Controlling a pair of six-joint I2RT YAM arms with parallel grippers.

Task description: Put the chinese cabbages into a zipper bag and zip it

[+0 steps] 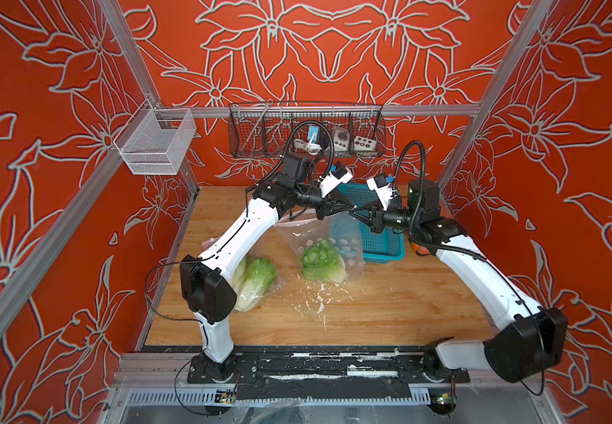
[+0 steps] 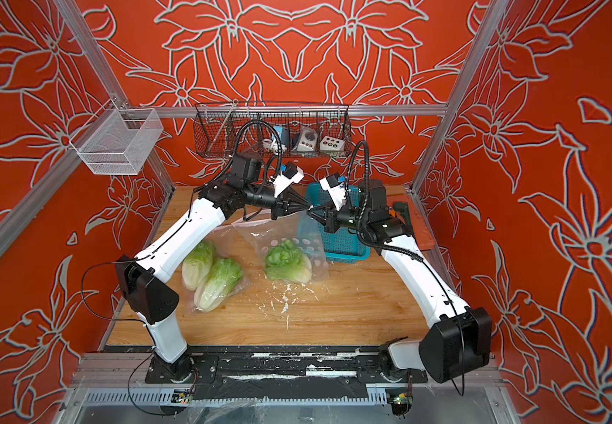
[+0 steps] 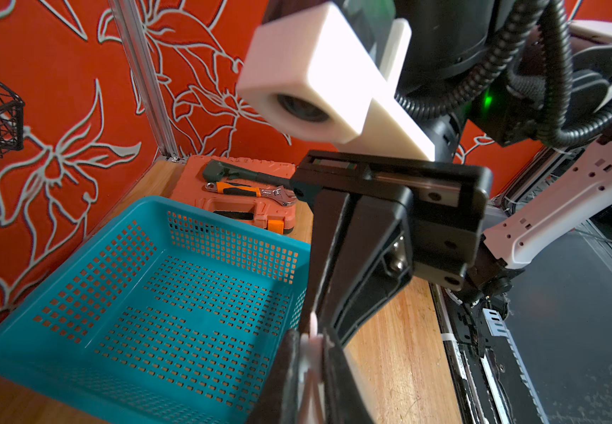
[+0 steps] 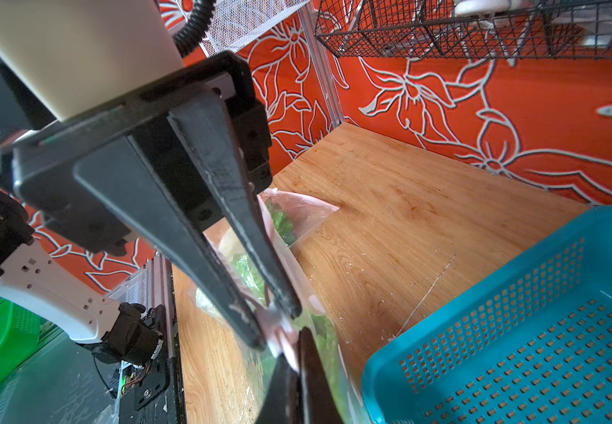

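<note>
A green Chinese cabbage (image 1: pixel 322 261) lies inside a clear zipper bag (image 1: pixel 354 266) at mid table. The bag's pinkish zip strip (image 4: pixel 273 328) rises toward both grippers, which meet nearly tip to tip. My left gripper is shut on the strip, whose pink end pokes up between its fingers. Opposite it, my right gripper is shut at the strip's end; whether any film sits between its fingers is hidden. Two more cabbages (image 2: pixel 197 264) lie at the left in clear plastic, partly behind the left arm in the top left view.
Right behind the grippers stands an empty teal basket (image 3: pixel 210 311). An orange case (image 3: pixel 238 190) with tools on it sits beyond, at the right. White scraps (image 2: pixel 284 300) are scattered in front of the bag. The front right of the table is clear.
</note>
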